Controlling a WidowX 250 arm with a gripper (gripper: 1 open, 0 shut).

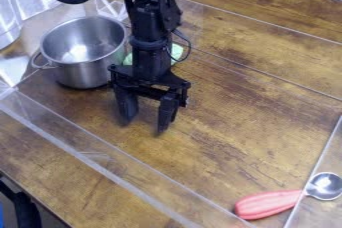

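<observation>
The black robot gripper [144,114] hangs low over the wooden table, in the middle left of the camera view. Its two fingers stand apart with nothing visible between them. Just left of it sits a steel pot [84,44] with handles. Behind the arm, partly hidden, is a green object [175,51]. At the lower right lies an ice cream scoop with a pink handle [267,204] and a metal head.
The wooden table [254,102] is otherwise clear to the right of the arm. Clear plastic strips or panels run along the left and right edges. A dark object sits at the bottom left corner.
</observation>
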